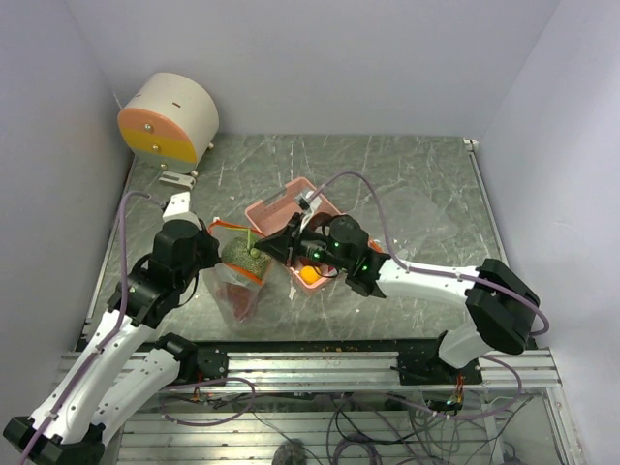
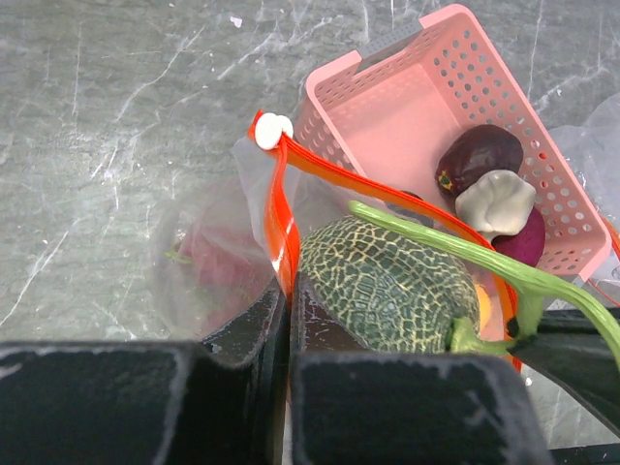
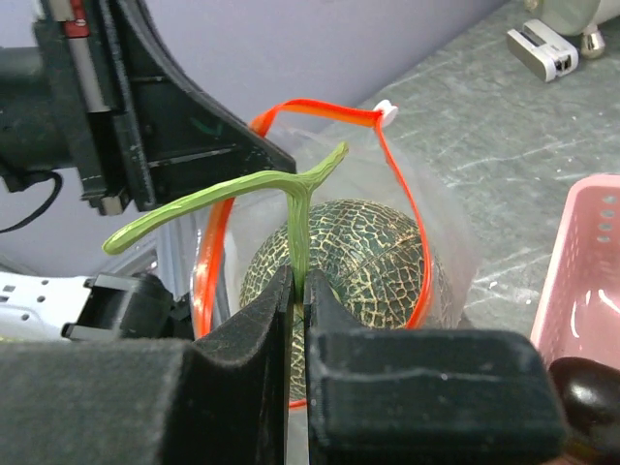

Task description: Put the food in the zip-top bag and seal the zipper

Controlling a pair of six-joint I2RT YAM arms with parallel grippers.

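Observation:
The zip top bag [image 1: 237, 291] stands open, its orange zipper rim around a netted melon [image 2: 378, 281]. My left gripper is shut on the bag's rim at one side. Over the bag's mouth, my right gripper is shut on the melon's own green T-shaped stem [image 3: 242, 189]. Something reddish shows through the clear bag in the left wrist view.
A pink basket [image 2: 387, 116] behind the bag holds an eggplant [image 2: 480, 155], a pale item [image 2: 494, 203], a purple one and a yellow one. A rounded box [image 1: 165, 116] stands back left. The counter's right side holds clear plastic.

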